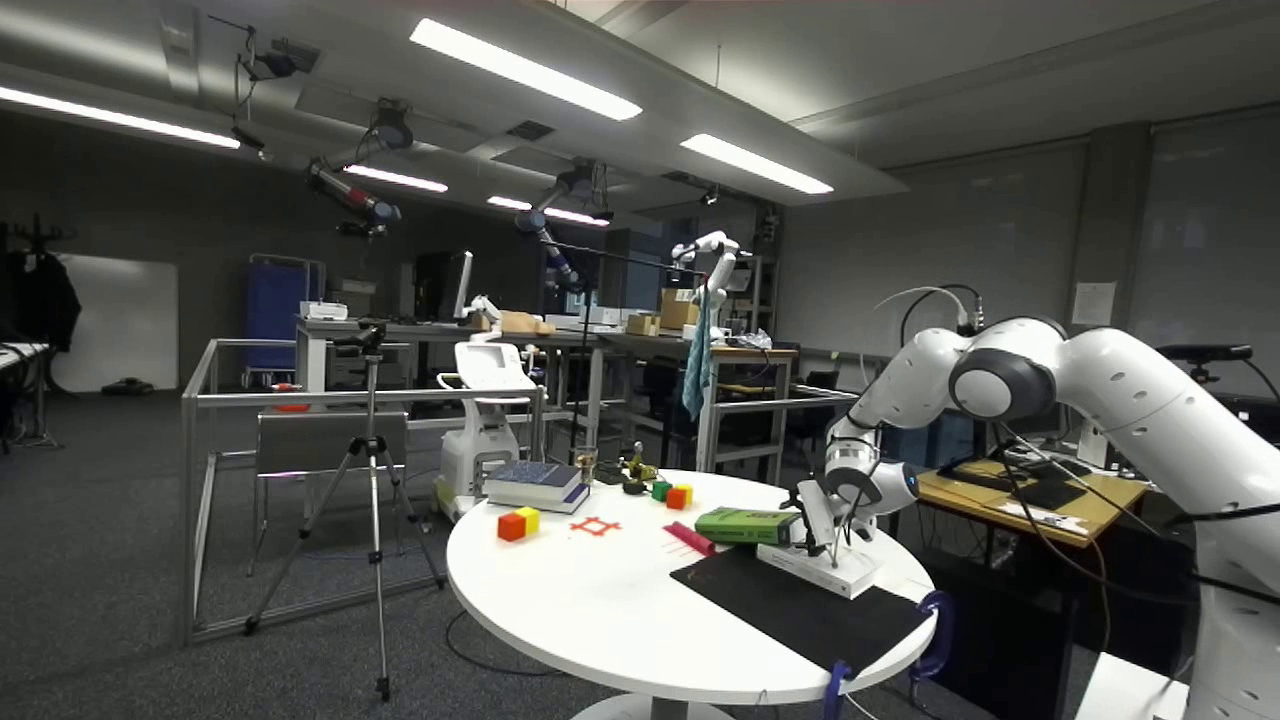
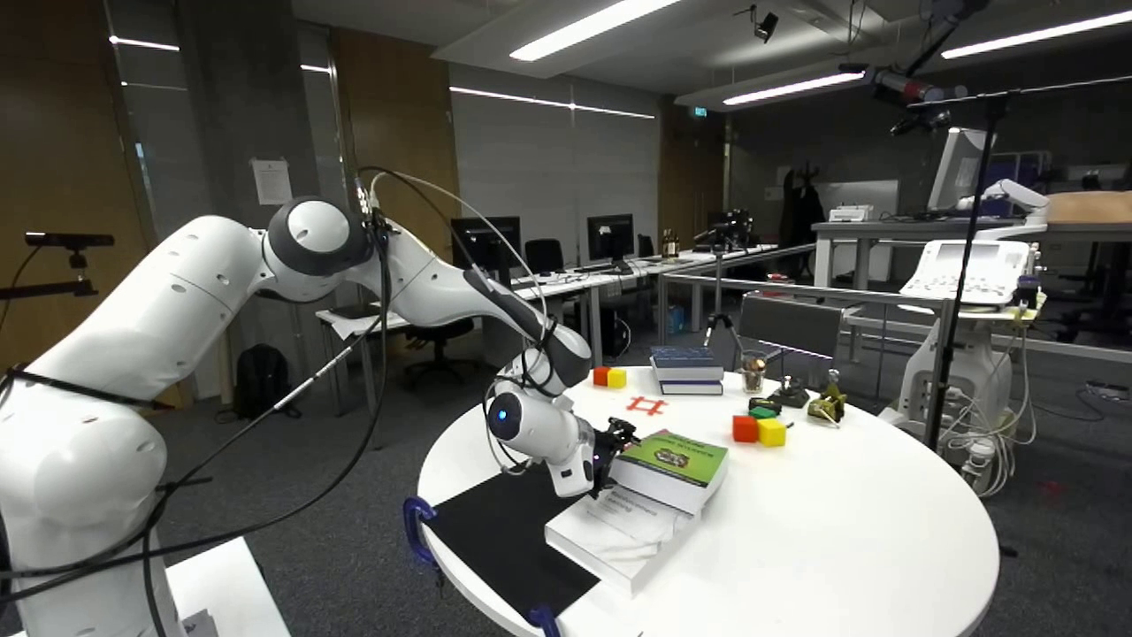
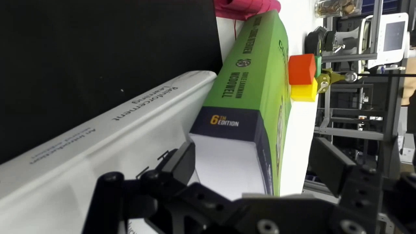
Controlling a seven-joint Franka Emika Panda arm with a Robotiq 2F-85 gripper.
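The green book [image 3: 247, 74], with its dark "6th Edition" band, lies with one end on the white book [image 3: 128, 121], which reads "Reinforcement Learning" along its spine. In the wrist view its white page end faces my gripper. The fingers stand wide open, with one of the fingers [image 3: 181, 162] over the white book and the other beyond the green cover. Nothing is gripped. From the second exterior view my gripper [image 2: 615, 451] is low over the white book, close against the green book [image 2: 674, 462]; whether they touch cannot be told.
A black mat [image 2: 504, 541] lies beside the books, and a pink roll [image 3: 249, 7] is past the green book's far end. Coloured cubes [image 2: 759, 429], a blue book stack [image 2: 687, 370] and small tools stand farther across. Much of the white table [image 1: 600, 612] is bare.
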